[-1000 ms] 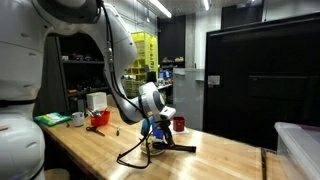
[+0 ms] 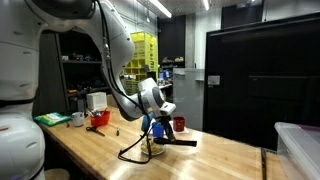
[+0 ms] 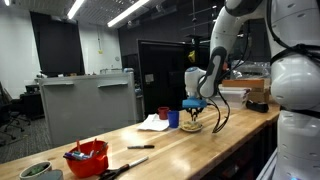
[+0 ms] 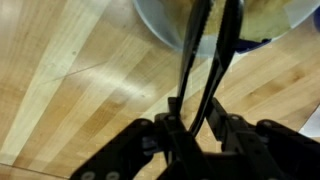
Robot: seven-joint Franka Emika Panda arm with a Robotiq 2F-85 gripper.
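Note:
My gripper reaches over a pale round dish [image 4: 158, 20] in the wrist view. Its two long dark fingers [image 4: 229, 35] stand part open, with a narrow gap and nothing visibly held between them. Yellowish contents [image 4: 262, 22] show inside the dish. In exterior view 2, the gripper [image 3: 191, 122] hangs low over the dish, where yellow contents [image 3: 195, 127] are visible. A blue cup [image 3: 173, 118] stands close by. Exterior view 1 shows a dark bar [image 2: 180, 143] beside the gripper; what it is cannot be made out.
A red mug [image 2: 179, 124] stands behind the dish. A red basket [image 3: 87, 158] holds several items, with dark-handled tools [image 3: 136, 163] near it. White cloth or paper [image 3: 152, 123] lies farther back. Much of the wooden table [image 2: 225, 160] is bare.
The gripper and the dark bar beside it have shifted and tilted slightly upward in exterior view 1. More of the dish below shows now. The surrounding objects have stayed put.

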